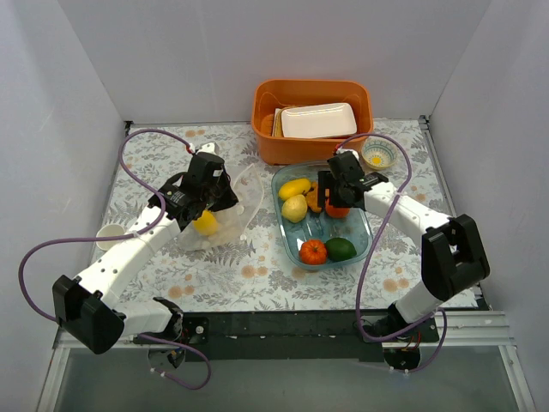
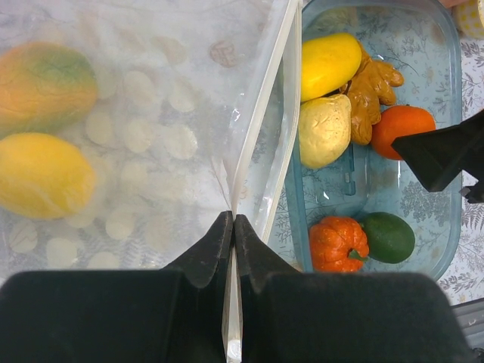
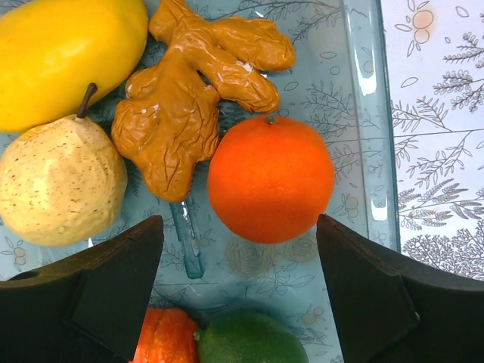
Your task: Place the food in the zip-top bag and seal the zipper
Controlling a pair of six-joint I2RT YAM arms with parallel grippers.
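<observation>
The clear zip top bag (image 2: pixel 162 136) lies on the left, with a yellow fruit (image 2: pixel 45 175) and a mango (image 2: pixel 47 87) inside it. My left gripper is shut on the edge of the bag's mouth, which looks parted above the fingertips. Over the blue tray (image 1: pixel 287 242), my right gripper stands open, its fingers apart just short of an orange (image 3: pixel 271 181). Beside the orange are ginger (image 3: pixel 178 106), a pear (image 3: pixel 60 181) and a yellow mango (image 3: pixel 68 57). A pumpkin (image 1: pixel 312 251) and an avocado (image 1: pixel 340 249) sit at the tray's near side.
Behind the tray stands an orange bin (image 1: pixel 313 150) holding a white dish (image 1: pixel 318 121). A small bowl (image 1: pixel 379 154) is at the back right, a white cup (image 1: pixel 111 233) at the far left. Patterned cloth lies bare in front of the bag.
</observation>
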